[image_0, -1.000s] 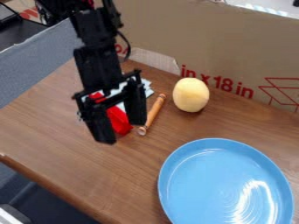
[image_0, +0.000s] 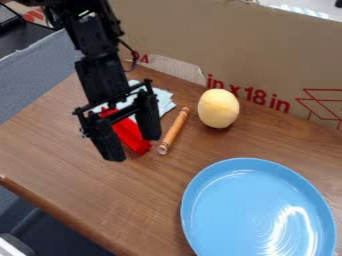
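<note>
My black gripper (image_0: 131, 140) hangs over the table at the left middle, its two fingers apart, in front of a red object (image_0: 126, 130) that it partly hides. Behind the red object lies a white cloth or packet (image_0: 159, 98), also partly hidden. A thin orange-brown stick (image_0: 175, 130) lies just right of the gripper. A pale yellow potato-like object (image_0: 218, 108) sits further right, and a blue plate (image_0: 254, 210) fills the lower right. Whether anything touches the fingers is hard to tell.
A cardboard wall (image_0: 267, 55) with red print borders the back of the wooden table (image_0: 94, 195). The front-left tabletop is clear, with the table's edge beyond it at the lower left.
The gripper has shifted slightly left and down over the red object since a second ago. The plate, stick and yellow object have not moved.
</note>
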